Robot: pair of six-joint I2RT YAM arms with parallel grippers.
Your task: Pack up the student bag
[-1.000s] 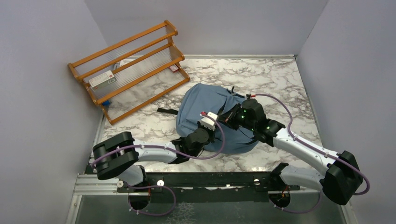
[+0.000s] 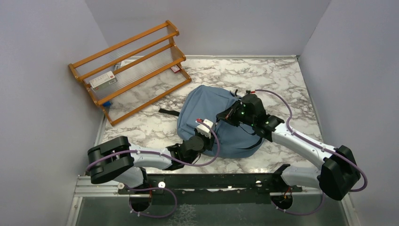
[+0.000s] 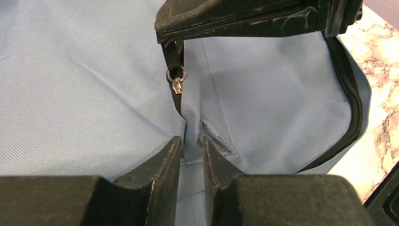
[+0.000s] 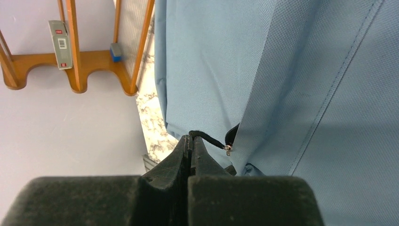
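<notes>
A blue-grey fabric bag (image 2: 200, 101) lies on the marbled table. In the left wrist view, my left gripper has its fingers close together on a fold of the bag's cloth, beneath the zipper. Above it, the dark tip of the right gripper enters from the top, with the black pull strap (image 3: 171, 56) hanging from it to a ring and a small metal slider (image 3: 177, 86). My right gripper is shut on that strap, which runs across to the slider beside the flap. In the top view both grippers meet near the bag's middle.
A tilted wooden rack (image 2: 127, 61) stands at the back left, bearing a white box (image 2: 102, 80). A black strap (image 2: 168, 112) sticks out from the bag's left side. Bare table shows behind and right of the bag.
Over the last second my left gripper has shifted slightly left and down. The right arm has moved a little left, its gripper staying close over the bag's middle.
</notes>
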